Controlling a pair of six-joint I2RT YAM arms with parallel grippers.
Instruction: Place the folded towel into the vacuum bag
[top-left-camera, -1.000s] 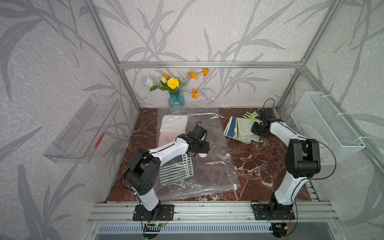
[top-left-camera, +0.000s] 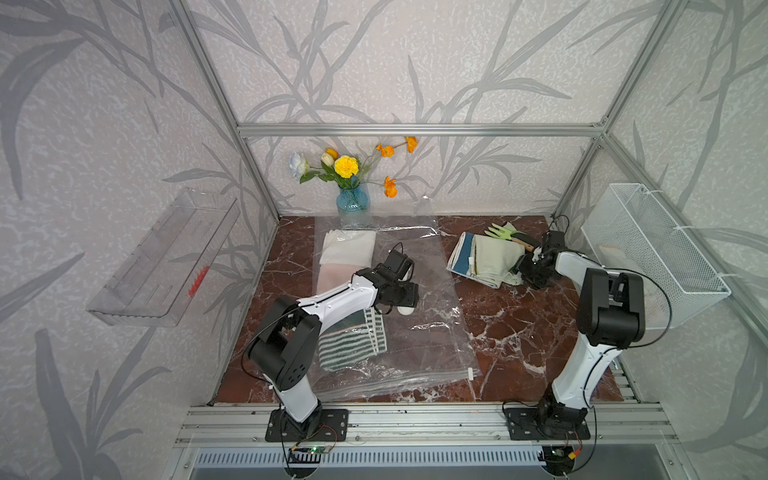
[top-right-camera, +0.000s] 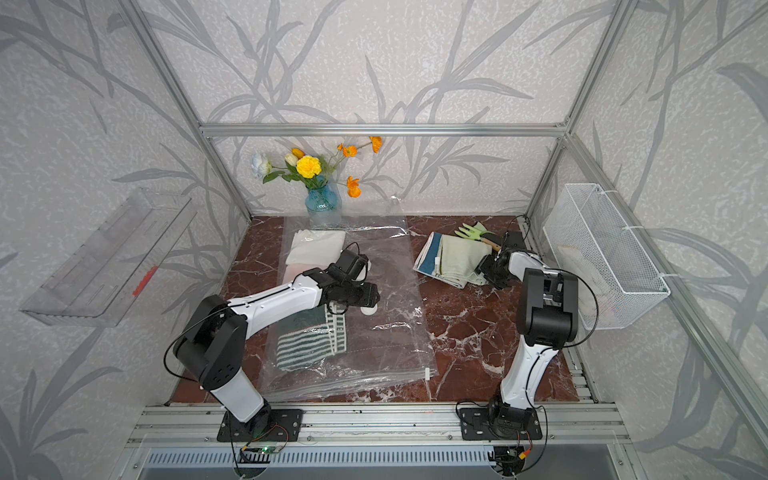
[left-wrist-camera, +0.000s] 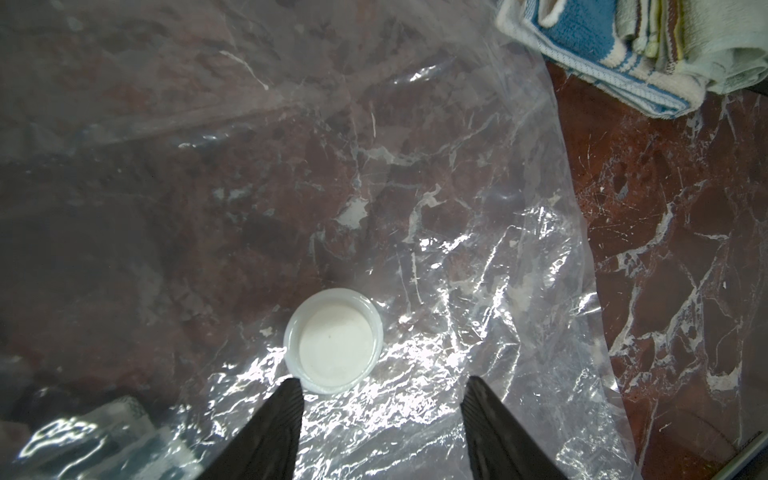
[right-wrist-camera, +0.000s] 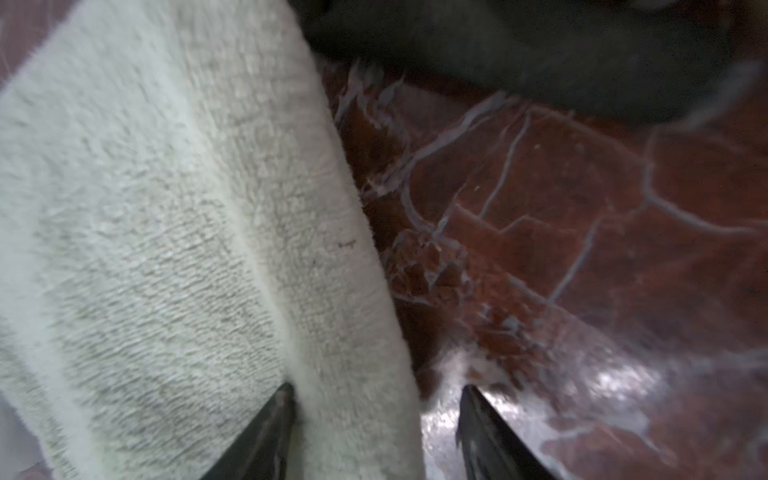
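Note:
The clear vacuum bag (top-left-camera: 424, 336) lies on the marble table, with a white-and-pink cloth (top-left-camera: 345, 248) and a green striped towel (top-left-camera: 352, 344) under or in it. My left gripper hovers open over it, above a white valve disc (left-wrist-camera: 333, 340). Right of the bag lies a stack of folded towels, blue and pale green (top-left-camera: 496, 257). My right gripper is open at the stack's right edge, low down, one finger over the pale green fold and the other above bare marble.
Pale green gloves with dark parts (top-left-camera: 502, 230) lie behind the stack. A blue vase of flowers (top-left-camera: 352, 200) stands at the back; a mesh basket (top-left-camera: 656, 256) is at the right, a clear tray (top-left-camera: 160, 264) at the left. Bare marble lies front right.
My right gripper has moved down and a little rightward, to the right edge of the towel stack. The left arm has not visibly moved.

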